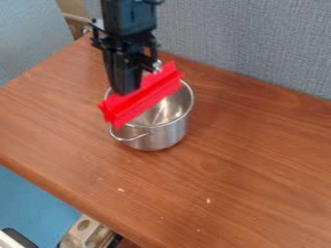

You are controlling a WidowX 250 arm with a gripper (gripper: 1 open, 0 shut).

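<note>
My black gripper [135,68] reaches down from the top of the view, holding a long red block [141,95] that lies tilted across the mouth of a steel pot [162,134] with a wire handle. The block covers much of the pot's opening, so its interior is partly hidden. Whether the block touches the rim is unclear.
The wooden table [233,184] is bare to the right and in front of the pot. A grey textured wall [253,44] stands behind it. A blue surface lies beyond the left edge.
</note>
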